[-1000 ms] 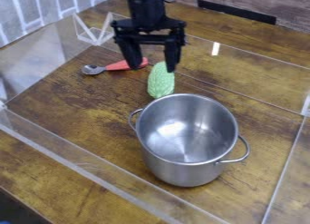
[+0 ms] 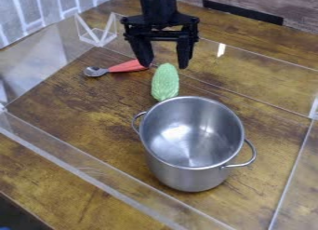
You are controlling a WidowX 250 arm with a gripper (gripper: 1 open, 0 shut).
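Note:
My black gripper (image 2: 163, 55) hangs at the top centre, open, its two fingers pointing down above and just behind a pale green corn-like object (image 2: 165, 82) lying on the wooden table. A spoon with a red handle (image 2: 126, 66) lies to the left of it, its metal head at the left end. A large steel pot (image 2: 192, 142) with two side handles stands in the front centre, empty.
Clear plastic walls surround the wooden table (image 2: 74, 150). Bare table lies to the left of the pot and to the right behind it.
My gripper has risen slightly from where it was a second ago. The objects have not visibly moved.

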